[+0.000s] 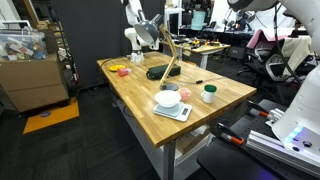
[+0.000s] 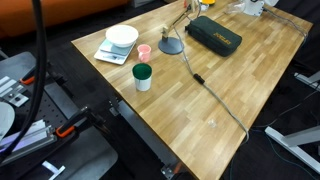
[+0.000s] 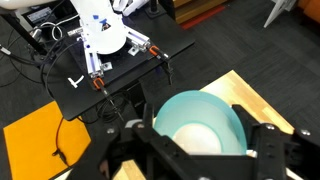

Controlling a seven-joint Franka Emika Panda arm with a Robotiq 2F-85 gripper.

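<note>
My gripper is shut on a round, green-walled container [image 3: 238, 125] with a pale inside, seen near the bottom of the wrist view. The dark fingers [image 3: 137, 148] stand on either side of it. Neither exterior view shows the gripper itself. On the table, a white cup with green inside [image 2: 142, 78] stands near the edge, with a pink cup [image 2: 143, 51] behind it. A white bowl [image 2: 121, 36] rests on a small white digital kitchen scale.
A lamp base [image 2: 171, 46] and a dark green case [image 2: 214, 36] stand farther back on the wooden table [image 2: 200, 120]. A grey cable [image 2: 215, 97] runs across it. The front part of the table is mostly clear.
</note>
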